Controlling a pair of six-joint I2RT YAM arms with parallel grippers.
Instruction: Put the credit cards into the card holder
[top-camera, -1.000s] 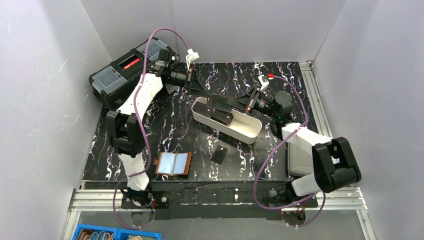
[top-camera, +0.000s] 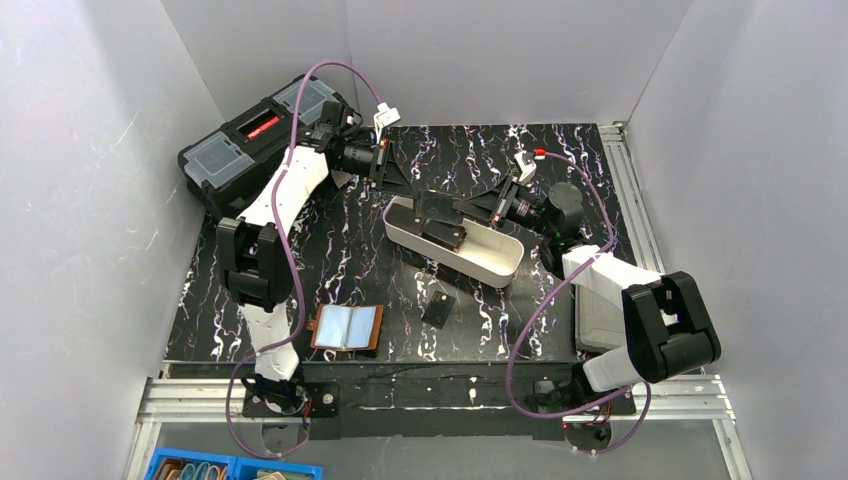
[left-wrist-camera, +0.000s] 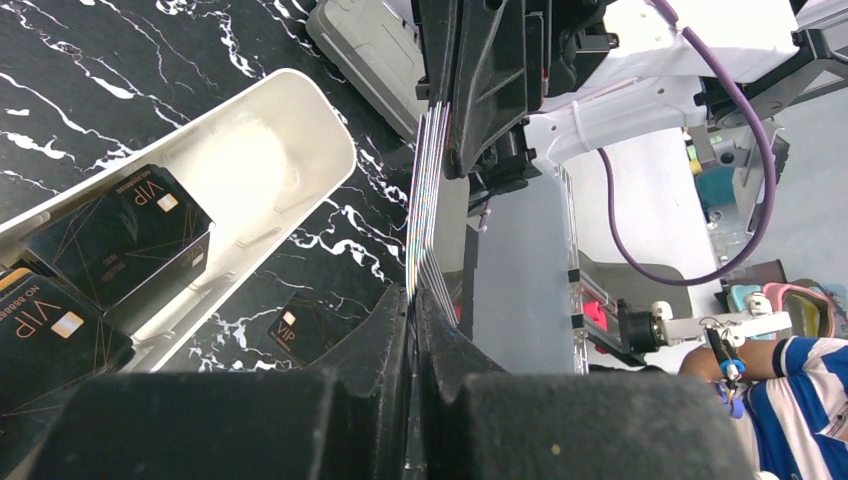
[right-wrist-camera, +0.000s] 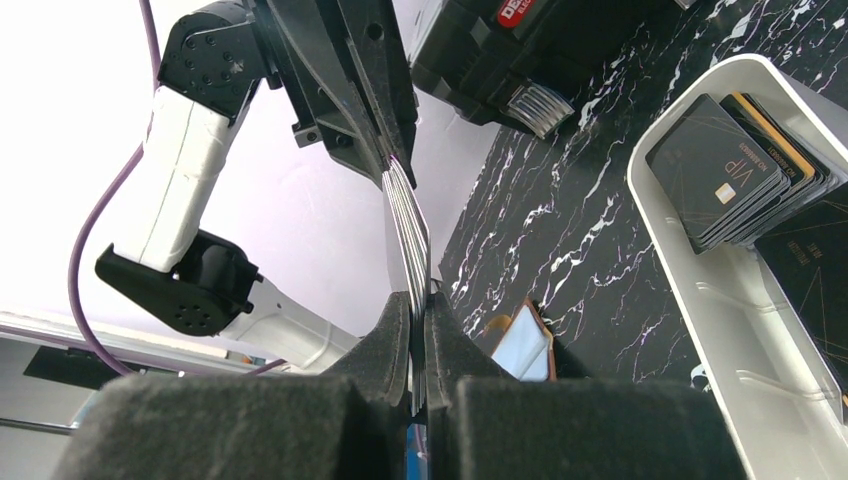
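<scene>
A thin stack of credit cards (left-wrist-camera: 425, 200) hangs between my two grippers above the white bin (top-camera: 480, 262), seen edge-on in both wrist views. My right gripper (top-camera: 458, 208) is shut on the stack. My left gripper (top-camera: 408, 190) is shut at the stack's other end; the cards run to its fingertips. Black VIP cards (right-wrist-camera: 720, 170) lie in several piles in the bin. A single card (top-camera: 438, 309) lies on the marble table in front. The open brown card holder (top-camera: 346, 327) with clear sleeves lies at the front left.
A black toolbox (top-camera: 230, 150) occupies the back left corner. A grey case (top-camera: 598, 315) lies along the right edge. Bare marble surrounds the bin at the back and front centre. A blue tray (top-camera: 190, 465) sits beyond the front edge.
Over the last second the left arm has shifted very slightly; both grippers and the held cards are otherwise almost where they were.
</scene>
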